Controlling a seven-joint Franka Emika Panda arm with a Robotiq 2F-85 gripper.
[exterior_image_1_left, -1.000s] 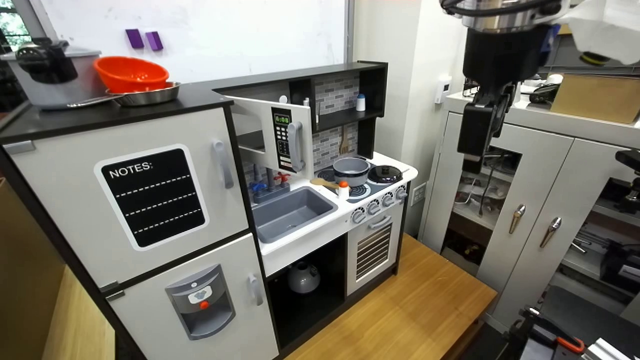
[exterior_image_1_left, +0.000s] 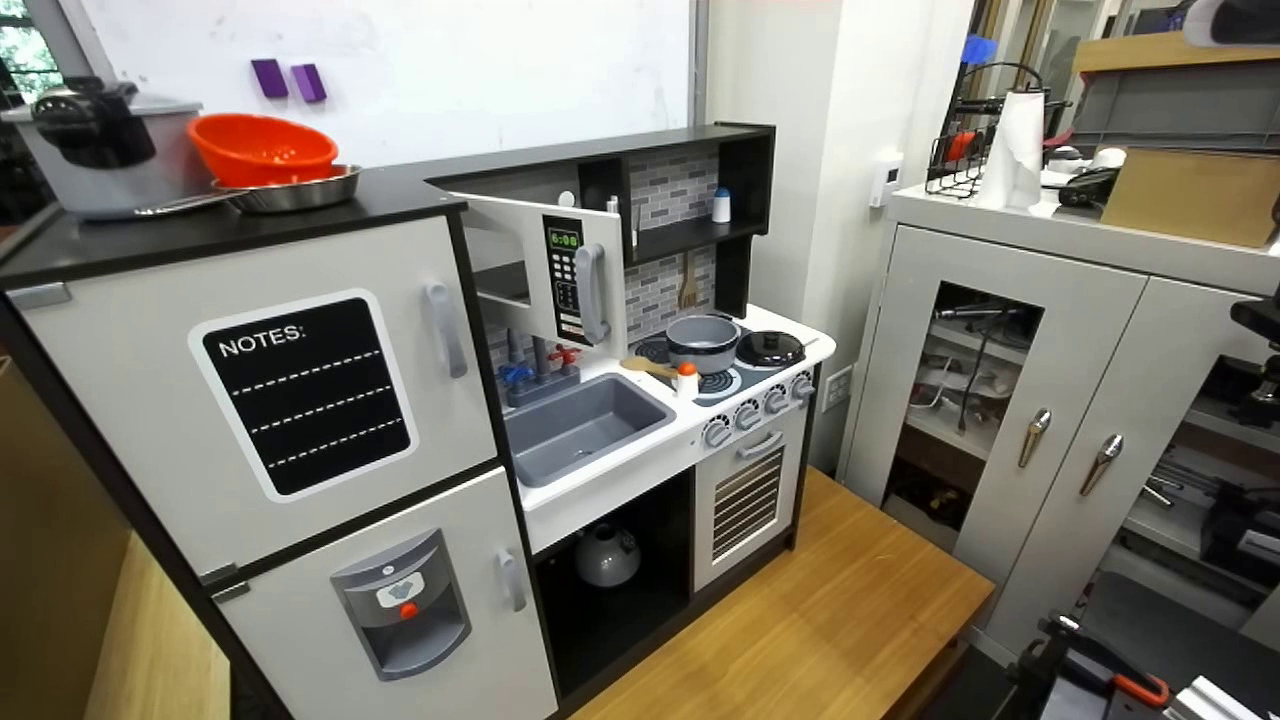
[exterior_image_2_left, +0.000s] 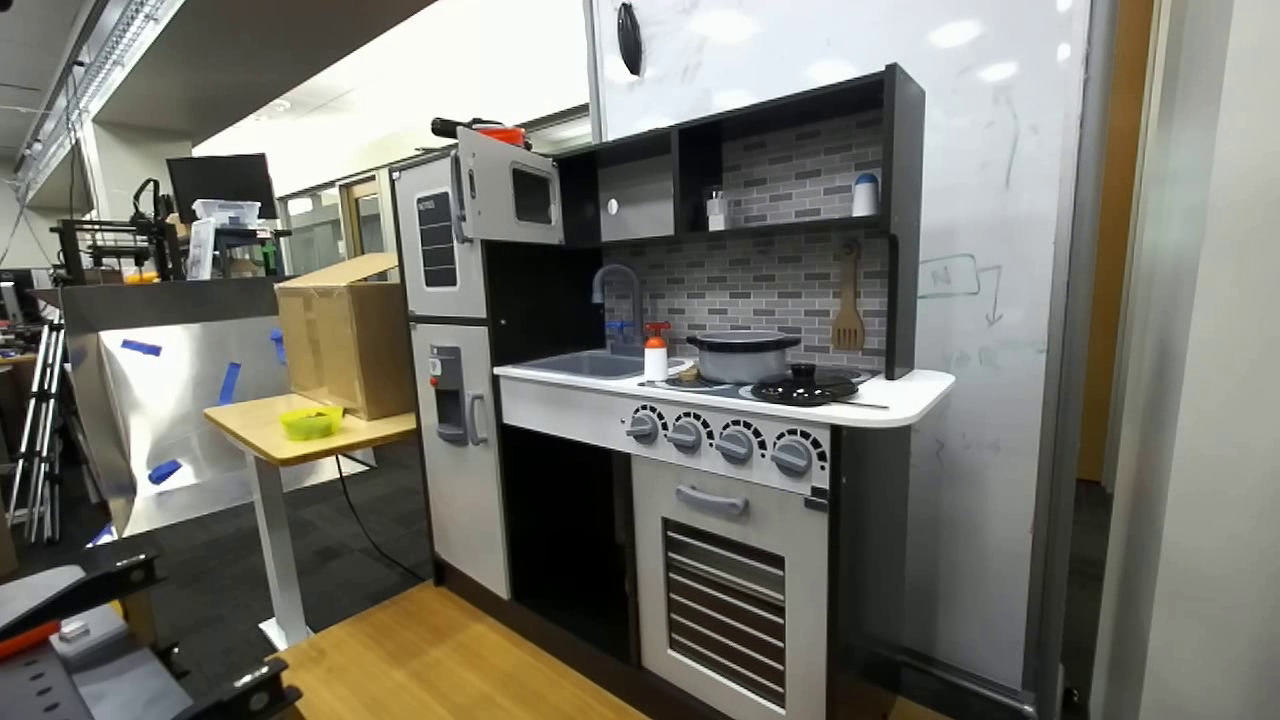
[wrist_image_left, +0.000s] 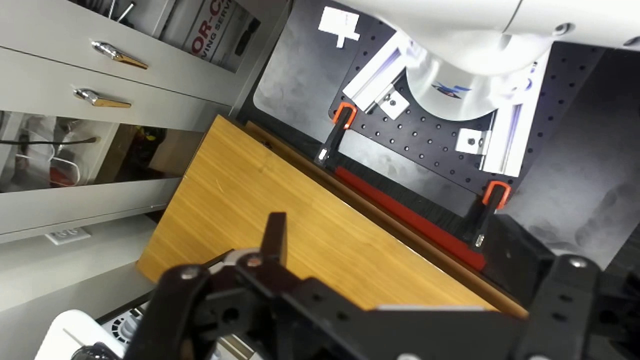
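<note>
In the wrist view my gripper stands open, its two black fingers (wrist_image_left: 274, 237) far apart. Nothing sits between them; the wooden table and the arm's base plate lie below. Neither exterior view shows the gripper. On the toy kitchen, the microwave door (exterior_image_1_left: 540, 270) is swung open. A grey pot (exterior_image_1_left: 703, 343) rests on the stove, with a black lid (exterior_image_1_left: 769, 349) to its right. An orange-topped white shaker (exterior_image_1_left: 686, 382) stands between sink (exterior_image_1_left: 588, 426) and stove, next to a wooden utensil (exterior_image_1_left: 648, 366).
An orange colander (exterior_image_1_left: 264, 152) sits in a metal pan (exterior_image_1_left: 300, 192) on top of the fridge. A grey kettle (exterior_image_1_left: 608, 556) stands in the lower open compartment. Grey cabinets (exterior_image_1_left: 960, 444) flank the right side. The wooden table (exterior_image_1_left: 816, 600) before the kitchen is clear.
A second ago the arm and gripper hung at the upper right of exterior view 1. The kitchen items look the same.
</note>
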